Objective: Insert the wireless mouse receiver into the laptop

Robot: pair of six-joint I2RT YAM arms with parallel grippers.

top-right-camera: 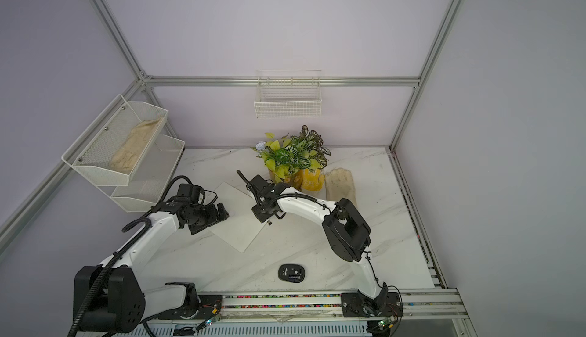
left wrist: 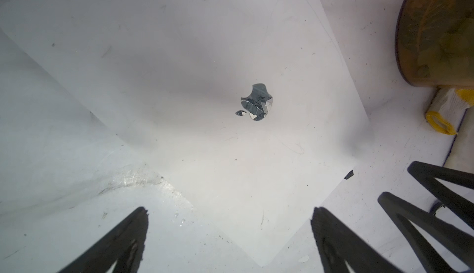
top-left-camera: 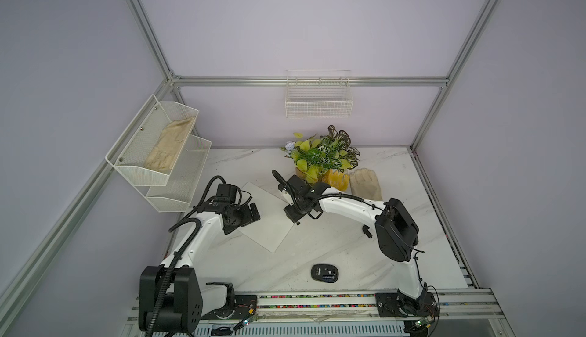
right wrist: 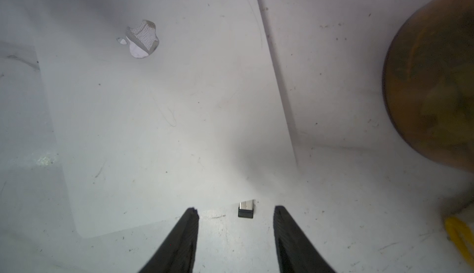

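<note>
The closed white laptop [top-left-camera: 266, 233] lies flat, logo up, in mid-table. A small black-and-silver receiver [right wrist: 246, 209] rests at the laptop's edge in the right wrist view, between and just beyond the fingertips of my right gripper, which stands part open above it with nothing held. My left gripper is open and empty over the laptop's left side. The mouse [top-left-camera: 324, 273] lies near the table's front edge, its top dark with a small slot visible.
A potted plant [top-left-camera: 320, 154] stands behind my right arm, beside yellow-cuffed and beige gloves [top-left-camera: 366, 184]. Wire baskets [top-left-camera: 318, 107] hang on the back and left walls. The front centre of the table is fairly clear around the mouse.
</note>
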